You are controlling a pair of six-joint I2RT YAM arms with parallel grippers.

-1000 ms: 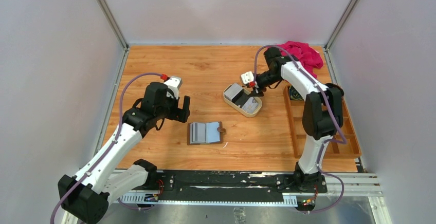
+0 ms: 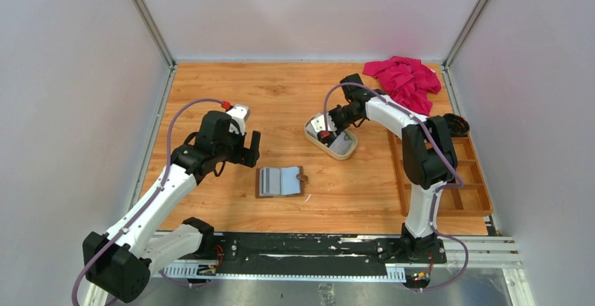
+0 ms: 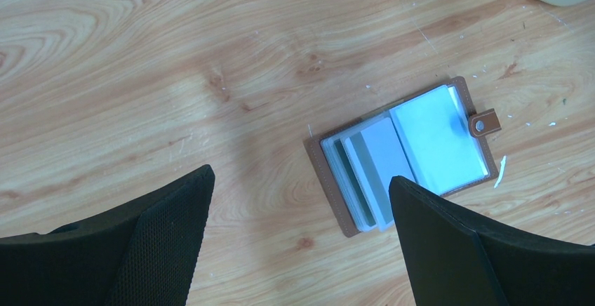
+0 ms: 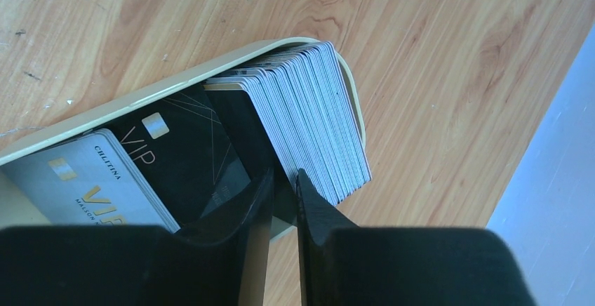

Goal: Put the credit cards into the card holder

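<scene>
An open brown leather card holder (image 2: 279, 181) with clear sleeves lies on the table, also in the left wrist view (image 3: 435, 137). My left gripper hangs open and empty above and beside it. A cream oval box (image 2: 339, 154) holds credit cards: an upright stack (image 4: 309, 109), a black VIP card (image 4: 175, 144) and silver cards (image 4: 98, 180). My right gripper is down in the box, its fingertips slightly apart at the near edge of the upright stack; whether a card is between them is unclear.
A wooden compartment tray (image 2: 473, 201) with a dark round container stands at the right. A pink cloth (image 2: 405, 78) lies at the back right. The table's left, back and front middle are clear.
My right arm has swung left and forward, bringing its gripper down over the box onto the cards. The left arm is practically still.
</scene>
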